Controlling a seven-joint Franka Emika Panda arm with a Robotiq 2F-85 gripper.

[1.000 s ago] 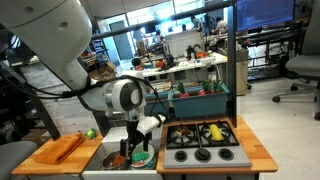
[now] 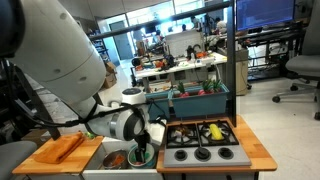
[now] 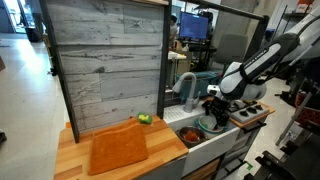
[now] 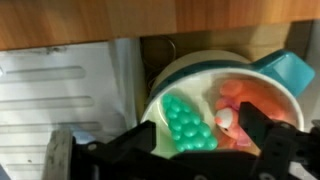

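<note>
Over the drawer or sink area beside the stove, my gripper [image 2: 141, 143] points downward, open, with nothing between its fingers. Below it sits a light bowl with a teal outside and handle [image 4: 286, 70]. Inside the bowl lie a bunch of green grapes [image 4: 188, 125] and a pinkish-orange toy [image 4: 247, 100] with a paler spot. In the wrist view, dark fingers [image 4: 60, 156] stand at the left and right, and the right one covers part of the orange toy. From the second side the bowl [image 3: 211, 125] shows just under the gripper.
A metal pot [image 3: 190, 134] with something reddish in it stands beside the bowl. The stove [image 2: 204, 156] carries a yellow item [image 2: 215, 131]. An orange cloth [image 3: 117, 148] lies on the wooden counter, with a green object [image 3: 145, 119] nearby.
The arm has swung nearer the exterior camera and the gripper has come lower, down to the bowl. The bowl and stove look unmoved.
</note>
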